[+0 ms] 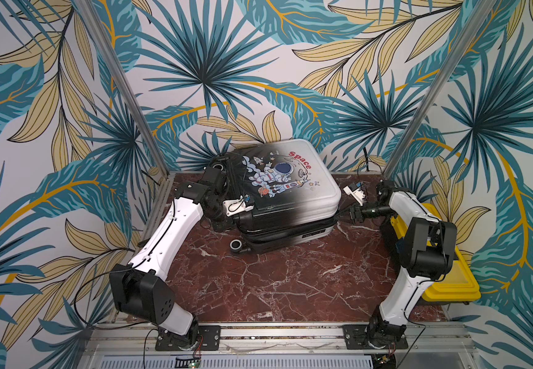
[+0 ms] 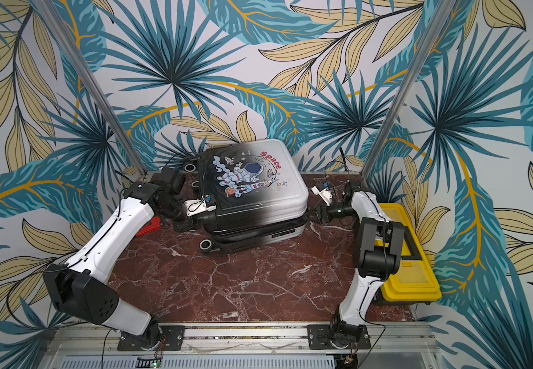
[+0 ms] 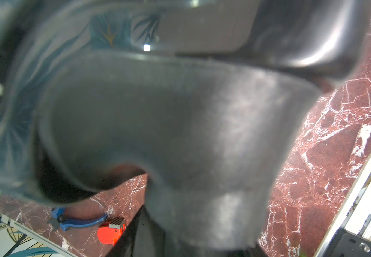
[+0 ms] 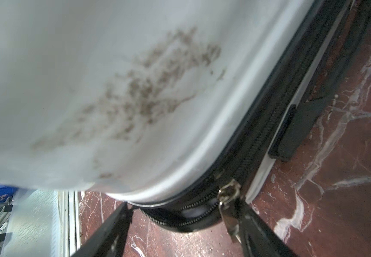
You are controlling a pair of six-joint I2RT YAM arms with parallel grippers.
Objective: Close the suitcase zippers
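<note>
The black-and-white Space suitcase point(image 1: 282, 184) point(image 2: 251, 178) lies tilted on the marble table. My left gripper point(image 1: 232, 218) point(image 2: 195, 218) is shut on its left front corner, whose blurred black plastic fills most of the left wrist view and hides the fingertips. At the right end, my right gripper stands open around the zipper band at the corner. A metal zipper pull point(image 4: 229, 201) hangs between the fingers, near the right one, not visibly clamped. The zipper track point(image 4: 264, 132) runs along the band.
A yellow-lidded case point(image 2: 417, 276) stands at the table's right, behind the right arm. A red tool point(image 3: 110, 233) and blue-handled pliers point(image 3: 82, 221) lie at the left, seen in the left wrist view. The front middle of the table point(image 1: 291, 283) is clear.
</note>
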